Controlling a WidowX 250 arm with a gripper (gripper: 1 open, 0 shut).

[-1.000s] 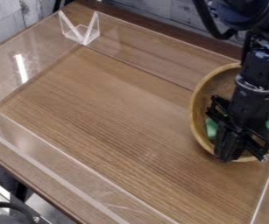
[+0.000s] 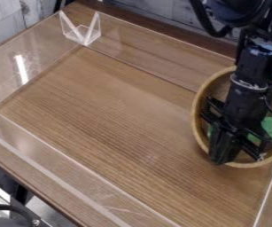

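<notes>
My black gripper reaches down from the top right into a round, tan bowl on the right side of the wooden table. Its tip is low at the bowl's front left and appears shut; whether anything is between the fingers is hidden. A green object lies in the bowl, partly covered by the gripper.
A clear plastic holder stands at the back left. The middle and left of the tabletop are bare. Dark cables lie past the table's edge at the lower left.
My gripper has shifted slightly left within the bowl over the last second. The bowl and the rest of the scene look almost unchanged.
</notes>
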